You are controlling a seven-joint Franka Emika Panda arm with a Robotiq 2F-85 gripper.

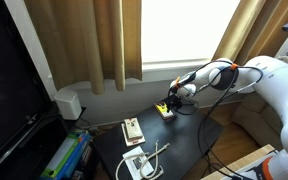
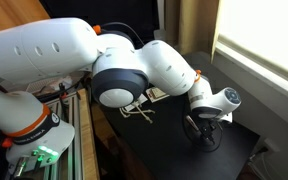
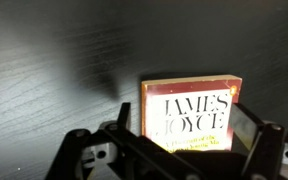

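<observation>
A book with a red border and the words "James Joyce" on its pale cover (image 3: 187, 112) lies on the dark table between my fingers in the wrist view. Its lower part is hidden by the gripper, which is open around it, one finger to each side. In exterior view 1 the same book (image 1: 164, 110) shows as a small yellow and white shape near the back of the table, with the gripper (image 1: 172, 104) over its right side. The arm hides the book in exterior view 2.
Another book (image 1: 133, 130) lies to the left on the table. Near it are a white item (image 1: 138, 163) and a pale looped cable (image 1: 156, 160). Bare table (image 1: 189, 145) stretches in front of the gripper. Curtains and a window stand behind.
</observation>
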